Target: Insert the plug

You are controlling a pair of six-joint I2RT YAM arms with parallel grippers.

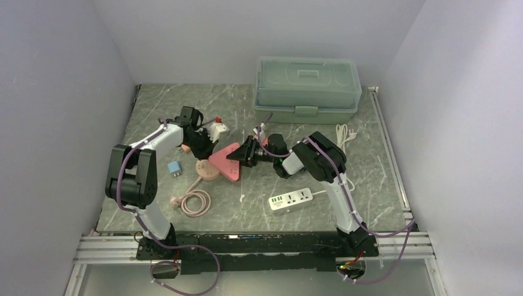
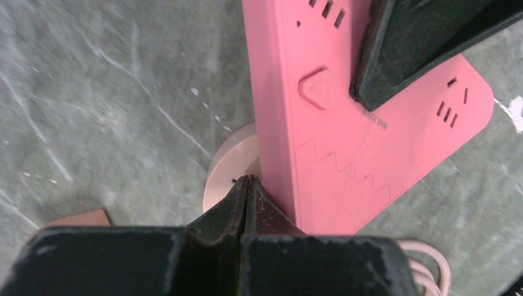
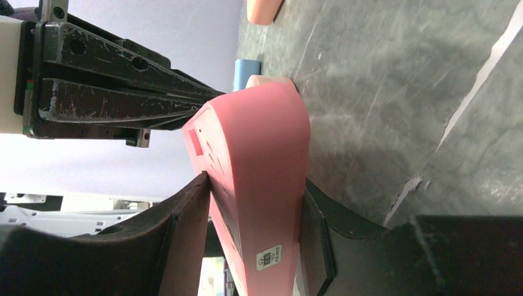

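A pink triangular power strip [image 1: 225, 161] with slots in its face is tilted over a round beige socket block [image 1: 207, 170], covering part of it. My right gripper has a finger against each side of the pink strip, not yet shut on it. In the left wrist view, one dark right finger lies across the slotted face of the strip [image 2: 345, 148]. My left gripper is at the strip's edge, above the beige block [image 2: 231, 166]; its fingertips are together and nothing shows between them. A blue plug adapter [image 1: 174, 168] lies to the left, prongs toward the front.
A coiled beige cord [image 1: 196, 203] lies in front of the round block. A white power strip [image 1: 290, 199] sits at front right, and a green lidded box [image 1: 306, 92] stands at the back. Front centre is bare tabletop.
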